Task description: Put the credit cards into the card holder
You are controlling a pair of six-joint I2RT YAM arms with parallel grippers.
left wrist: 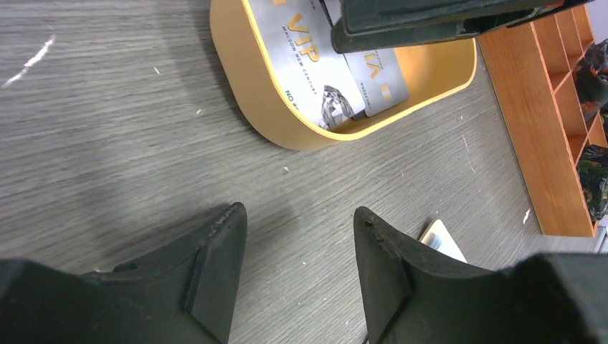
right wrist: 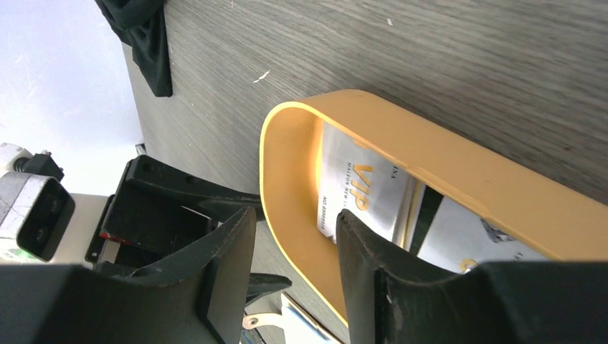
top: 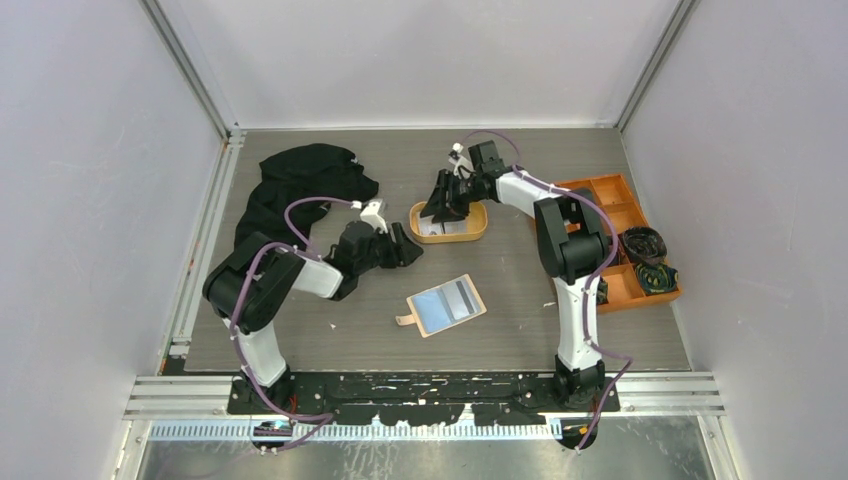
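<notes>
Silver-white cards with gold "VIP" lettering lie inside the yellow oval tray. Further right in that tray is a second card. On the table in front, the card holder lies spread open, its tan tab pointing left. My right gripper is over the tray, partly open; in its wrist view the tray's end wall passes between the fingers, and whether they touch it is unclear. Just outside the tray's left side, my left gripper is open above bare table.
A black cloth lies at the back left. At the right edge stands an orange compartment box holding dark items. The table around the card holder is clear.
</notes>
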